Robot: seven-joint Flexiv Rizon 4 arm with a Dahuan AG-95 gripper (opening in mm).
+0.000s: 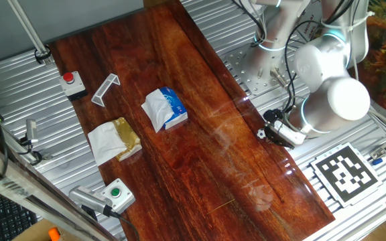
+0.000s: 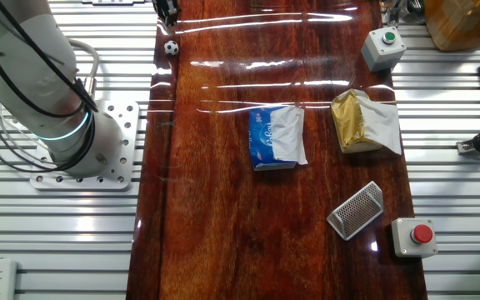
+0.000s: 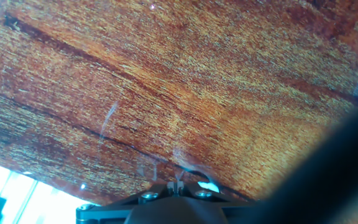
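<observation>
In the wrist view my gripper shows at the bottom edge, its two small fingertips together and nothing visible between them. Only bare wood lies in front of it there. A small black-and-white ball [image 2: 171, 47] rests on the table near the robot-side edge, close to the dark gripper parts at the top of exterior view 2. Mid-table sits a blue and white tissue pack [image 1: 167, 109]. A gold and white tissue pack [image 1: 115, 140] lies near the far long edge, with a white perforated holder [image 2: 357, 210] not far from it.
On the far edge stand a red-button box [image 1: 72, 85] and a green-button box [image 1: 117, 195]. A black-and-white marker board [image 1: 345, 174] lies beside the table on the robot's side. Much of the wooden table [image 1: 200, 181] is clear.
</observation>
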